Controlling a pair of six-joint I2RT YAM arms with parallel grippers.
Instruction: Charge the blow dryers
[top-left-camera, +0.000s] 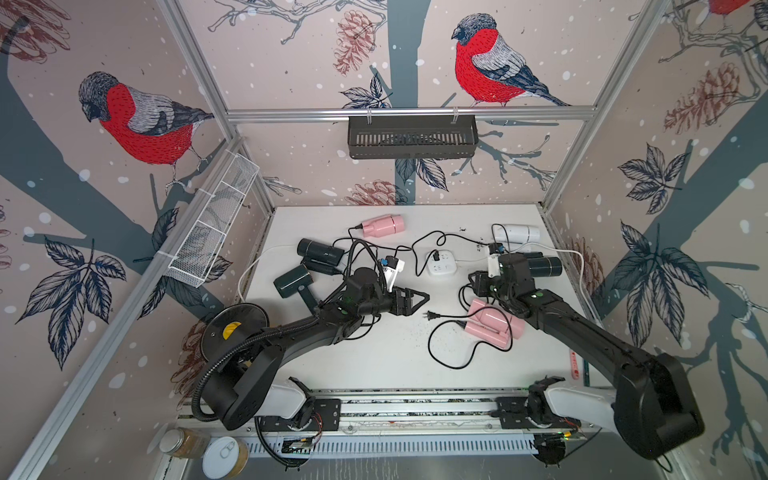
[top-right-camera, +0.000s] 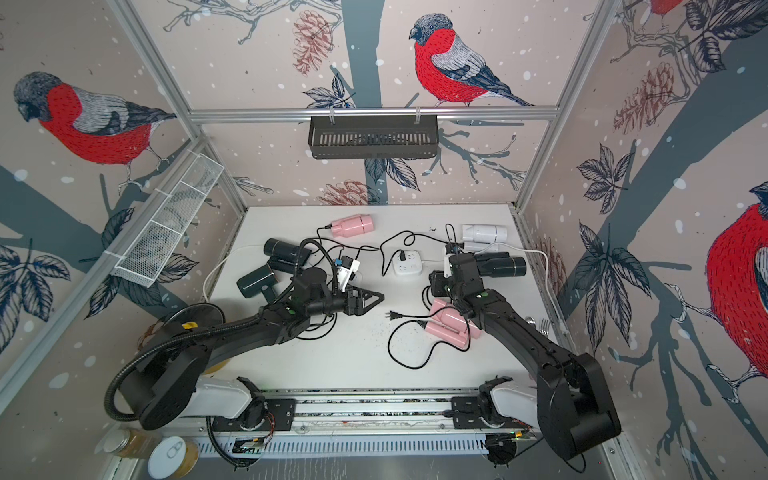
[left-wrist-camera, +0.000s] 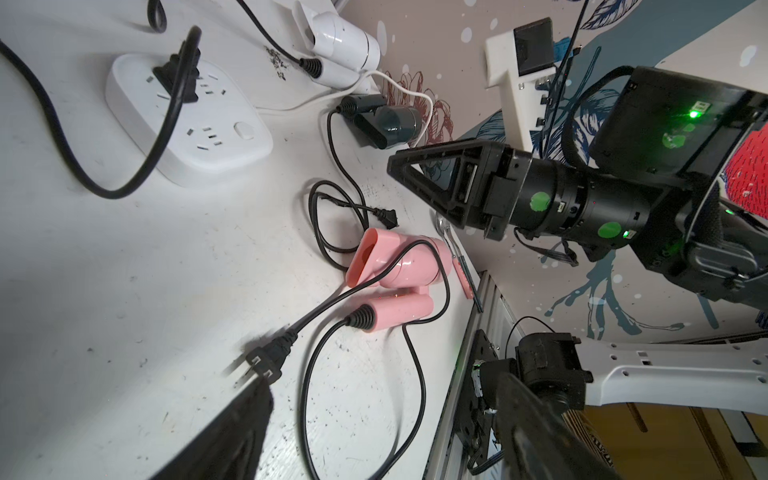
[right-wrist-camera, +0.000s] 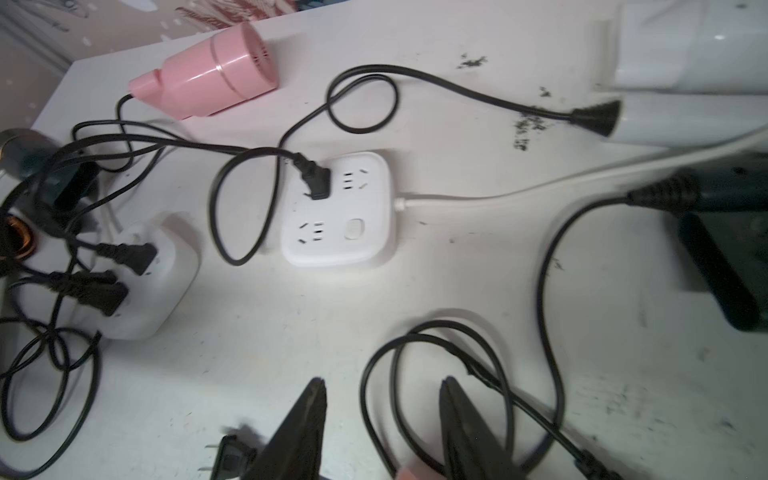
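A pink blow dryer (top-left-camera: 496, 324) lies front right, its loose plug (left-wrist-camera: 268, 360) on the table below my left gripper, which is open and empty. My right gripper is open above coiled cords, right of the loose plug. The middle power strip (right-wrist-camera: 336, 236) holds one plug. A second strip (right-wrist-camera: 148, 300) on the left holds plugs. A white dryer (right-wrist-camera: 680, 56) and a dark dryer (top-left-camera: 540, 266) lie back right, a pink one (right-wrist-camera: 208, 76) at the back, dark green ones (top-left-camera: 289, 284) at left.
Tangled cords cover much of the left side and middle. The table (top-left-camera: 400, 360) is clearer at the front middle. A shelf basket (top-left-camera: 412, 140) hangs on the back wall, and tools lie along the right edge.
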